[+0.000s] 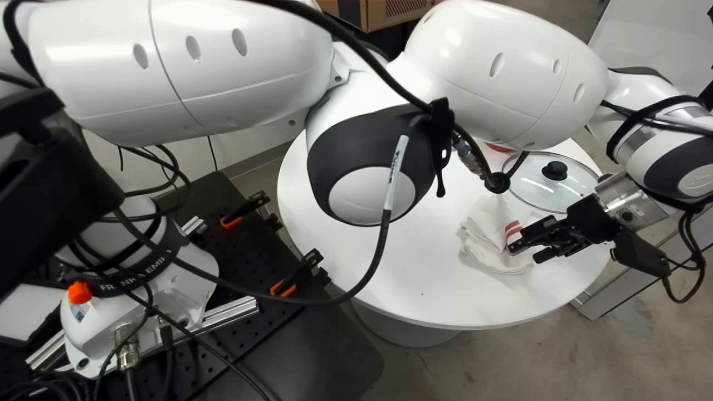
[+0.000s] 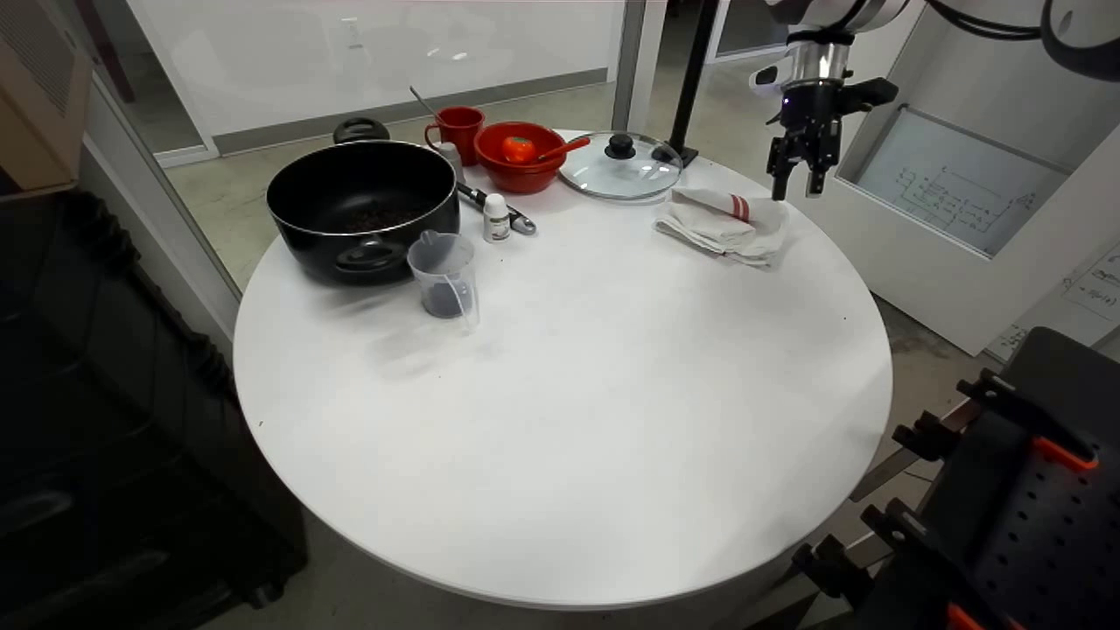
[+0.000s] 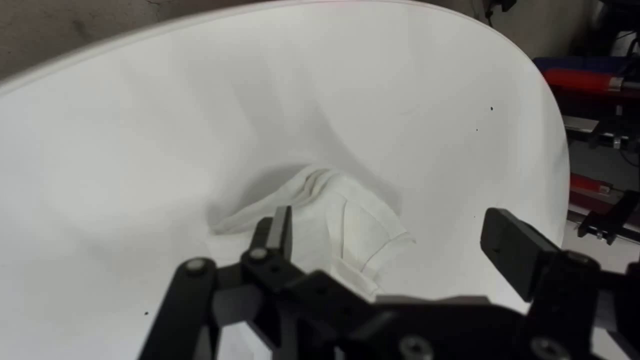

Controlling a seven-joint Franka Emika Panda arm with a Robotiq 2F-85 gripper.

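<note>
A white cloth with red stripes (image 2: 724, 224) lies folded and rumpled near the table's far right edge. In the wrist view the white cloth (image 3: 360, 228) sits below and between the fingers, partly hidden by the gripper's body. My gripper (image 2: 798, 189) is open above the table's rim, just beyond the cloth's right end. From exterior view 1, the gripper (image 1: 525, 250) overlaps the striped end of the cloth (image 1: 484, 247). Nothing is held between the fingers, which are wide apart.
Behind the cloth lie a glass lid (image 2: 621, 178) and a red bowl (image 2: 514, 173). A black pot (image 2: 362, 205), a measuring cup (image 2: 443, 275), a small white bottle (image 2: 496, 217) and a red mug (image 2: 458, 133) stand at the left. The front of the white table (image 2: 588, 441) is clear.
</note>
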